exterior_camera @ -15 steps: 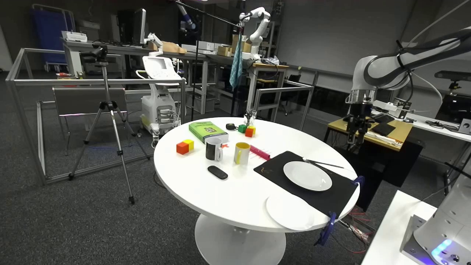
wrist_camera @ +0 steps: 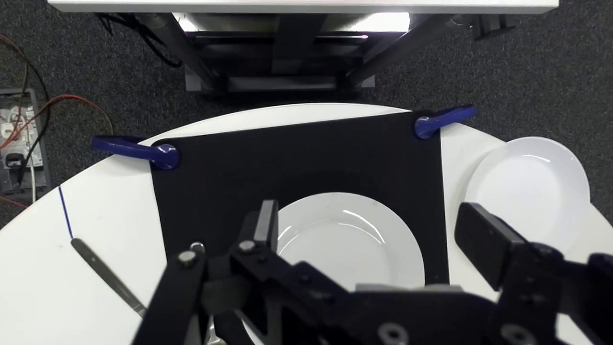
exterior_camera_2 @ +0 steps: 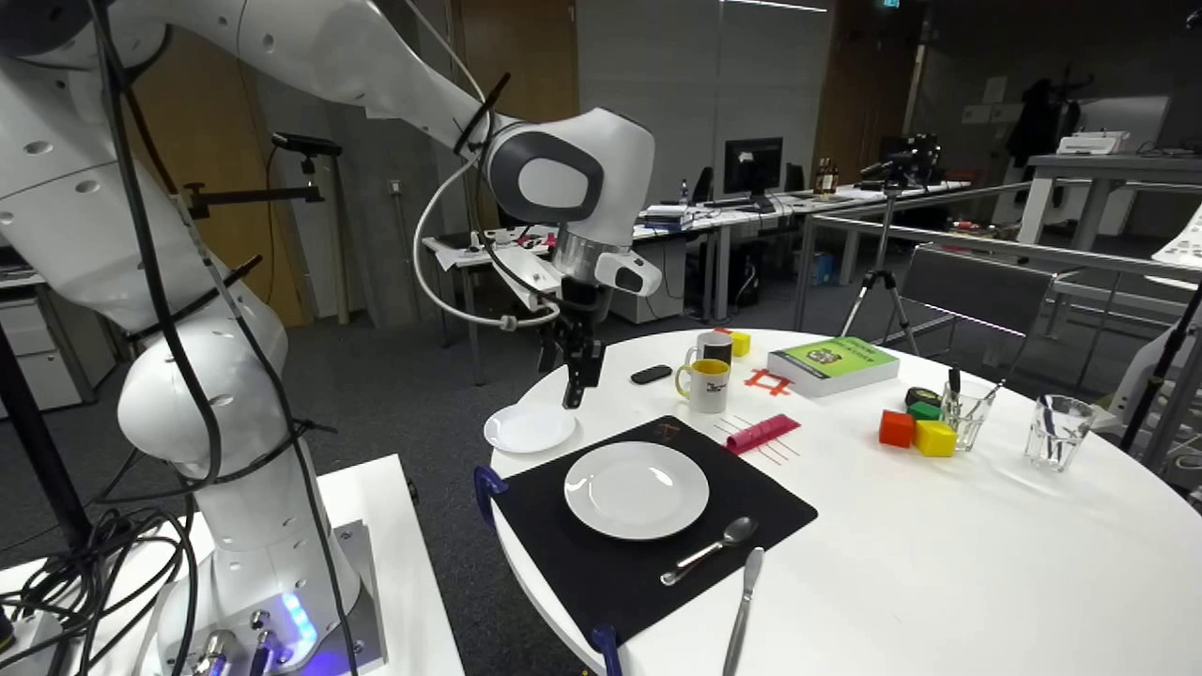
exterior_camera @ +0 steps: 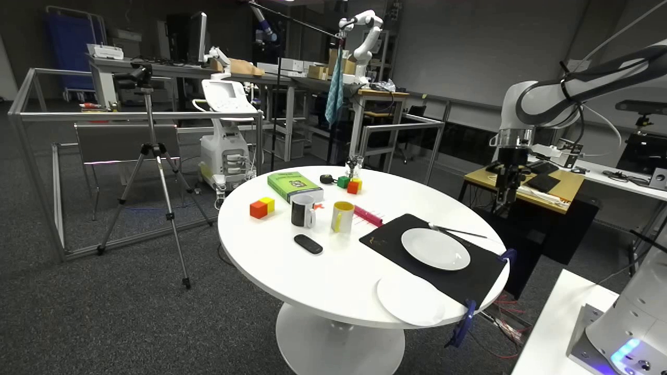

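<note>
My gripper stands open in the wrist view, its fingers wide apart with nothing between them. Below it in that view lies a white plate (wrist_camera: 345, 230) on a black placemat (wrist_camera: 299, 155). The exterior views show the gripper (exterior_camera_2: 580, 377) held above the table's robot side, clear of every object. A second white plate (exterior_camera_2: 530, 428) rests on the bare table beside the mat. On the mat near the large plate is a spoon (exterior_camera_2: 712, 548); a knife (exterior_camera_2: 744, 614) lies off the mat's edge. The gripper hides part of the spoon in the wrist view.
Blue clamps (wrist_camera: 165, 155) hold the mat at the table edge. Farther off stand a yellow-white mug (exterior_camera_2: 709, 389), a black-white mug (exterior_camera: 303, 210), a green book (exterior_camera_2: 834, 362), coloured blocks (exterior_camera_2: 897, 428) and glasses (exterior_camera_2: 1059, 434). Bare table lies right of the knife in exterior view 2.
The arm has shifted very slightly in exterior view 1, with the gripper still above the table. The objects on the table have not moved.
</note>
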